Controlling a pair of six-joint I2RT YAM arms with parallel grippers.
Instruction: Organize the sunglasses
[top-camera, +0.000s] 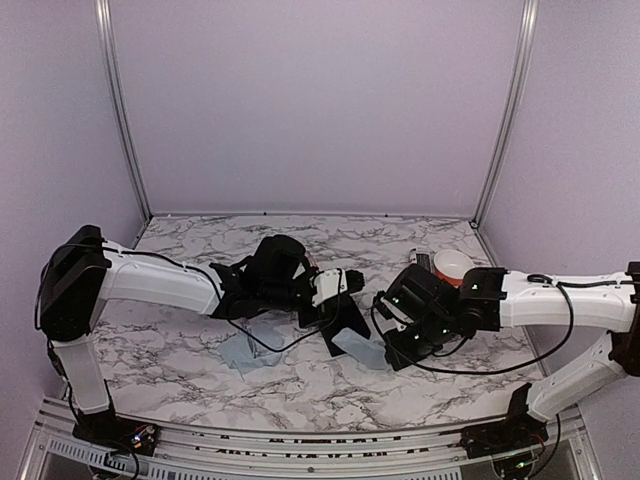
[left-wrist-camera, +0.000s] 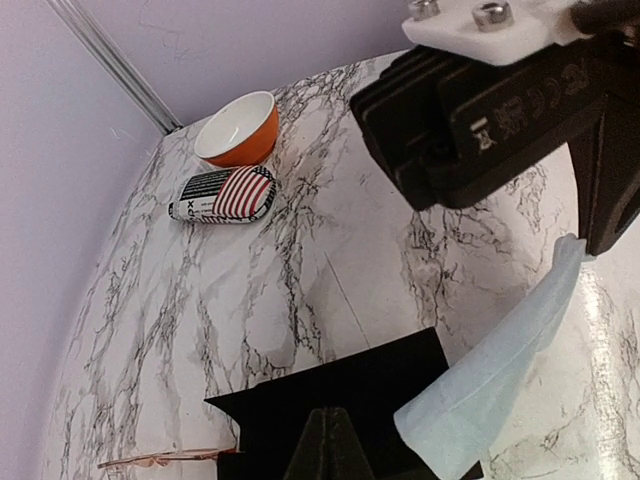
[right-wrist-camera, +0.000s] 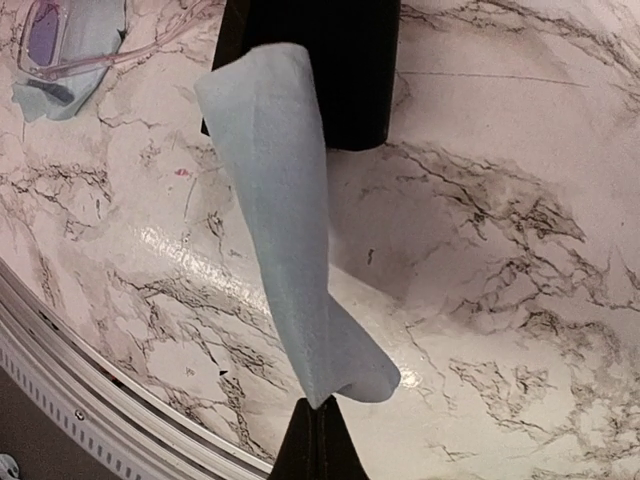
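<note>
A light blue cloth (right-wrist-camera: 270, 200) is pinched at one end in my right gripper, which is shut on it; the cloth hangs across the edge of a black case (left-wrist-camera: 320, 380). My left gripper is shut above the case, with nothing visible between its fingers. Pink-framed sunglasses (right-wrist-camera: 55, 40) lie on another blue cloth (top-camera: 240, 350) on the left, partly under the left arm in the top view. A thin pink item (left-wrist-camera: 150, 460) lies beside the case in the left wrist view.
A white-and-orange bowl (left-wrist-camera: 237, 130) and a striped packet (left-wrist-camera: 222, 195) stand at the back right. The rear of the marble table (top-camera: 200, 235) is mostly clear. Both arms crowd the front middle.
</note>
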